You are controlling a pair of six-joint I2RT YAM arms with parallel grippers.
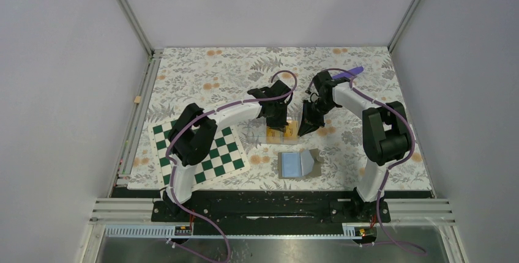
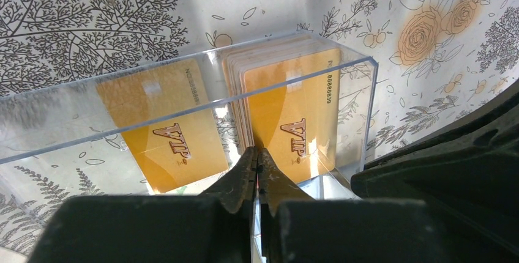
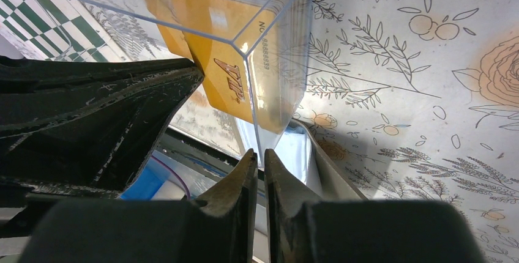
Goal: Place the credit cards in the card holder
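Note:
In the left wrist view, a stack of yellow VIP credit cards (image 2: 306, 110) stands at the right end of the clear box (image 2: 358, 101). Another yellow card (image 2: 168, 128) sits apart, further left in it. My left gripper is shut with its tips together at the stack's lower left edge; no card is between them. At the box's corner, my right gripper is closed down to a narrow gap, with the clear edge between its fingertips. The card holder (image 1: 291, 164), blue and grey, lies open in front of the box in the top view.
A green-and-white checkered board (image 1: 215, 164) lies under the left arm. Behind the right gripper is a purple object (image 1: 349, 73). Both grippers are close together at the box. Floral tabletop (image 1: 202, 73) is clear toward the back left.

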